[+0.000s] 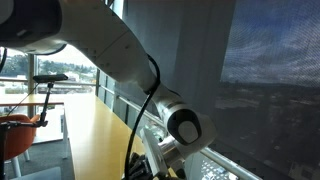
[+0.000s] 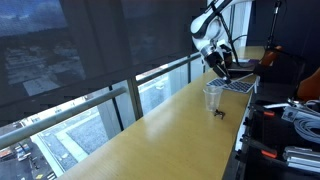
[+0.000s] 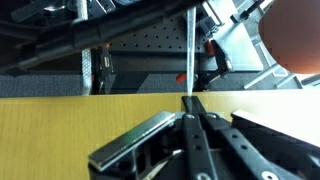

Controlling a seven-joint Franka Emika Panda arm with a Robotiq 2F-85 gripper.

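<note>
In the wrist view my gripper has its dark fingers drawn together over the edge of the wooden table (image 3: 60, 120). A thin pale strip (image 3: 190, 50) runs up the picture from the fingertips; whether it is held or lies beyond them I cannot tell. From exterior view 2, the white arm (image 2: 203, 42) reaches down at the table's far end, with the gripper (image 2: 224, 72) close to a dark, gridded flat item (image 2: 230, 86). A clear cup (image 2: 212, 98) stands nearer, beside a small dark object (image 2: 220, 113).
An orange rounded shape (image 3: 295, 35) fills the wrist view's upper right corner. The long near stretch of the table (image 2: 130, 145) is bare. A window blind (image 1: 265, 100) and rail border one side. Dark equipment (image 2: 290, 130) stands off the table's other side.
</note>
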